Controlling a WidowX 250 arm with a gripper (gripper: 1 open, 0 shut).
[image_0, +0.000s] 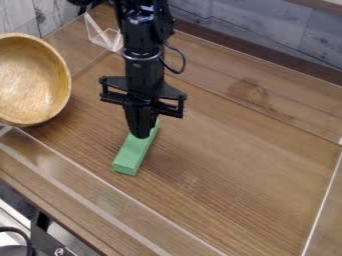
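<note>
My black gripper (140, 124) hangs at the centre of the camera view, its tip low over a green block (132, 154) that lies lengthwise on the wooden table. The tip hides the block's far end; whether it touches cannot be told. The gripper looks shut, with nothing visible held in it.
A tan bowl (30, 78) sits at the left. A clear plastic item (104, 27) lies at the upper left. The right half of the wooden table (254, 150) is clear.
</note>
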